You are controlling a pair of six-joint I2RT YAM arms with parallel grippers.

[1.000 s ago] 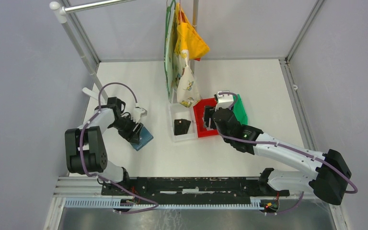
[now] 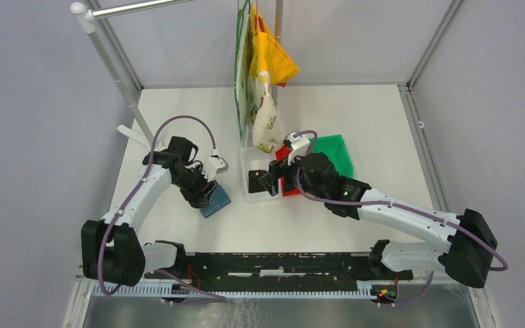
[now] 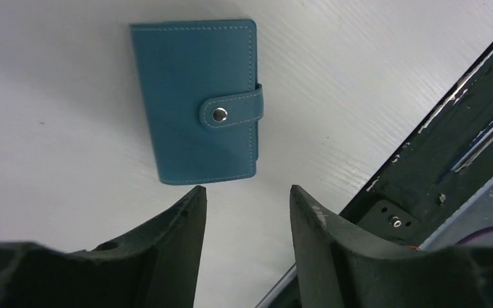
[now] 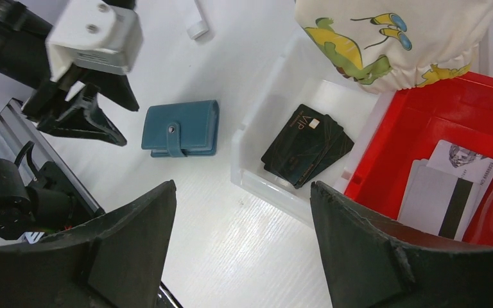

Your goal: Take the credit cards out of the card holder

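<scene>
The blue card holder lies flat on the table, its snap strap folded over the edge and closed. Whether cards are inside is hidden. My left gripper is open above the table close to the holder, nothing between its fingers. Over the bins, to the right of the holder, my right gripper also stands open and empty. Several black cards rest in the white bin. White and grey cards lie in the red bin.
A green bin stands right of the red one. Cloth bags hang from a white rack over the back of the white bin. Open table lies in front of the bins and at the far right.
The card holder has shifted right across the table, and the left arm has moved right and forward with it. My left gripper closed without getting hold of the card holder, and its fingers are open again. My right gripper has moved left, from the red bin toward the white one.
</scene>
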